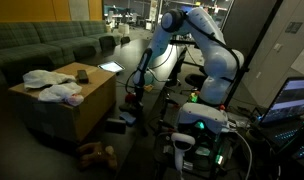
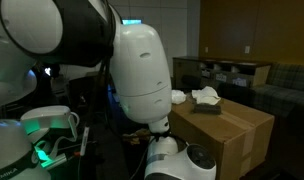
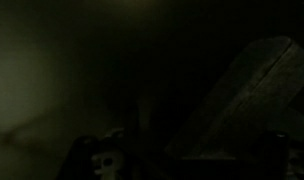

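My gripper (image 1: 135, 102) points down near the floor, beside the far end of the brown box, and is small and dark in exterior view 1. In the very dark wrist view, the gripper shows only faintly along the bottom edge, its fingers apart. A long grey flat-sided object (image 3: 250, 92) slants up to the right there; I cannot tell what it is or whether a finger touches it. On the floor just below the gripper in exterior view 1 lie a small bluish object (image 1: 128, 117) and a dark blue flat one (image 1: 115, 127).
The large brown box (image 1: 64, 116) carries crumpled white cloths (image 1: 60, 91) and a small dark item (image 1: 82, 76). Brown shoe-like objects (image 1: 96, 156) lie on the near floor. A sofa (image 1: 52, 40) stands behind. An open laptop (image 1: 287, 110) is at the right.
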